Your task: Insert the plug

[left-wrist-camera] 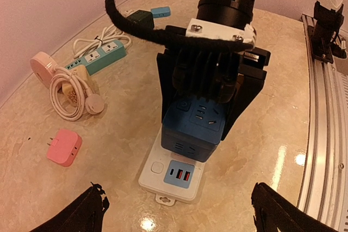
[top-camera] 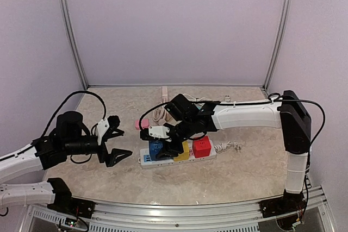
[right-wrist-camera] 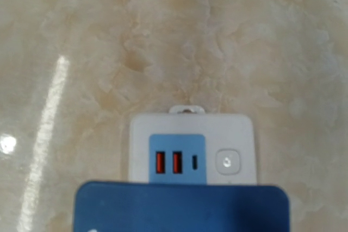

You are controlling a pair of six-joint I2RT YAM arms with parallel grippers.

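A blue cube plug (left-wrist-camera: pixel 193 126) stands over the white power strip (left-wrist-camera: pixel 171 175), near its USB end. My right gripper (top-camera: pixel 165 152) has one finger (left-wrist-camera: pixel 244 93) on each side of the cube; whether they press on it cannot be told. The cube's underside is hidden, so its seating in the sockets does not show. In the right wrist view the cube's blue edge (right-wrist-camera: pixel 182 205) lines up across the strip (right-wrist-camera: pixel 239 134). Left of the strip, my left gripper (top-camera: pixel 124 144) is open and empty, its fingertips (left-wrist-camera: pixel 95 199) wide apart.
Yellow (top-camera: pixel 181 152) and red (top-camera: pixel 202 147) cubes sit farther along the strip. A pink plug (left-wrist-camera: pixel 64 147), a coiled white cable (left-wrist-camera: pixel 57 99) and a teal strip (left-wrist-camera: pixel 100 58) lie behind. The front of the table is clear.
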